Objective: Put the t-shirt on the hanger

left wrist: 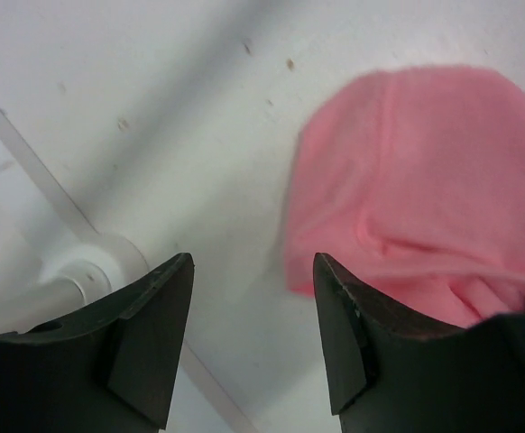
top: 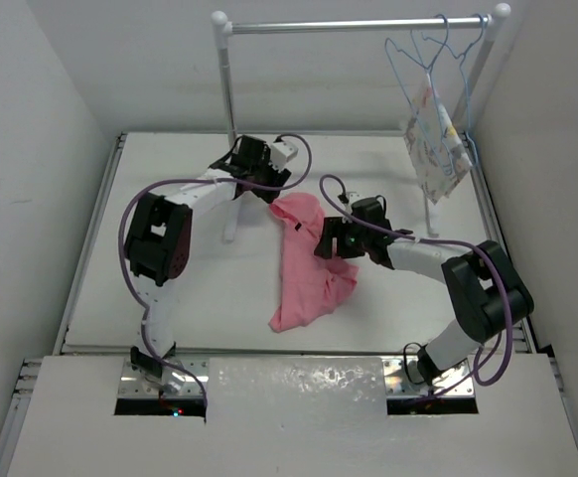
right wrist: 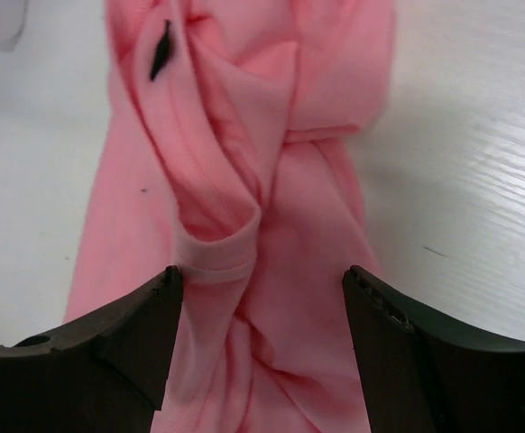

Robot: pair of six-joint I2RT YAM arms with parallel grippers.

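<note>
The pink t-shirt (top: 307, 273) lies bunched and creased on the table's middle, stretching from near the rack's base toward the front edge. Above and beside its far end is my left gripper (top: 279, 189), open; in the left wrist view the cloth (left wrist: 425, 171) lies ahead, with none between the fingertips. My right gripper (top: 324, 238) hangs over the shirt's right side, its fingers open around a raised fold (right wrist: 217, 257), not closed on it. Several blue hangers (top: 428, 65) hang at the right end of the rail.
The white rack's rail (top: 359, 25) runs across the back, its left post (top: 225, 84) close behind my left arm. A patterned white cloth (top: 438, 144) hangs at right. Bare table (top: 219, 308) shows on the left.
</note>
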